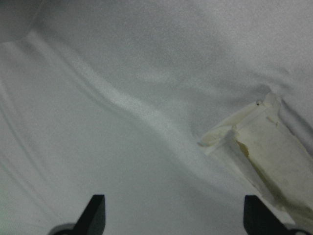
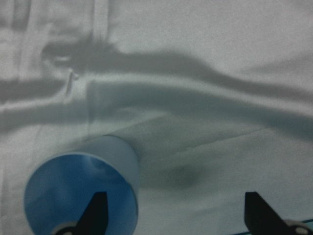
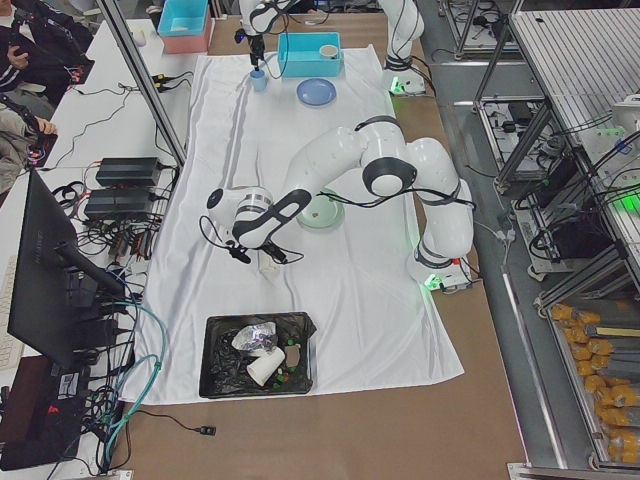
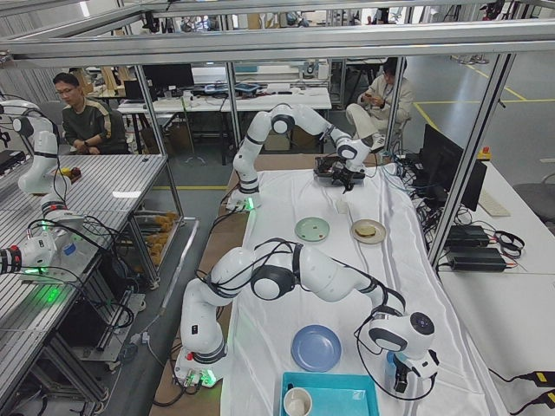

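Note:
My left gripper (image 3: 256,252) is open above the white cloth, next to a crumpled cream paper cup (image 1: 274,161) that lies at the right of the left wrist view. My right gripper stands open over a light blue cup (image 2: 122,152); one finger overlaps the cup's mouth in the right wrist view, the other is over cloth. A green plate (image 4: 312,230) and a beige plate (image 4: 368,239) with something yellowish on it sit mid-table, partly hidden by the left arm in the camera left view.
A black lined bin (image 3: 215,370) with foil and rubbish is at one end of the table. A teal tray (image 4: 347,390) holding a white cup is at the other, beside a blue plate (image 4: 316,347). Cables and monitors line one side.

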